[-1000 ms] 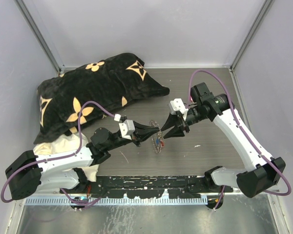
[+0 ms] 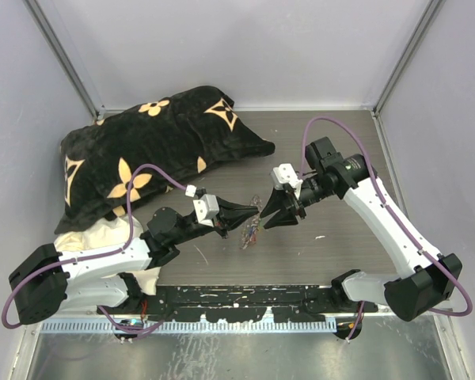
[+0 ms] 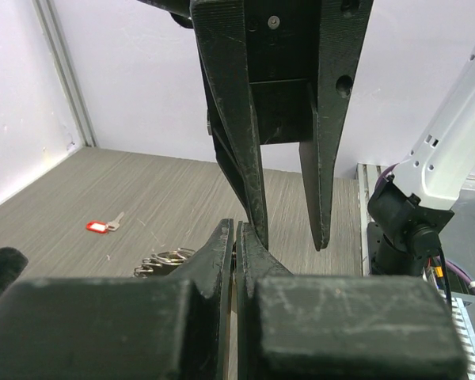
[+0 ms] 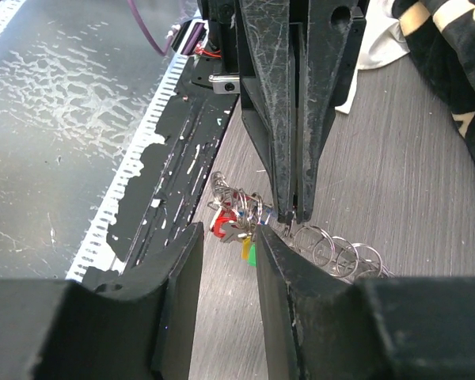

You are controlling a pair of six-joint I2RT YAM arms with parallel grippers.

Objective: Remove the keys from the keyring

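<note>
The keyring (image 4: 332, 253), a bunch of wire rings with red, yellow and green tagged keys, hangs from my left gripper (image 2: 255, 210), whose fingers are shut on it in the right wrist view. My right gripper (image 2: 279, 215) is just to the right, its fingers part open and facing the bunch from close by; whether anything is between them is hard to tell. A loose key with a red tag (image 3: 103, 226) lies on the tabletop in the left wrist view, away from both grippers.
A black patterned cloth (image 2: 142, 150) covers the back left, over a white cloth (image 2: 95, 237). The grey tabletop (image 2: 340, 245) is bare around the grippers. White walls enclose the back and sides.
My right gripper has moved slightly down and to the front. The hanging bunch has swung and turned, its coloured tags shifting. My left gripper has not visibly moved.
</note>
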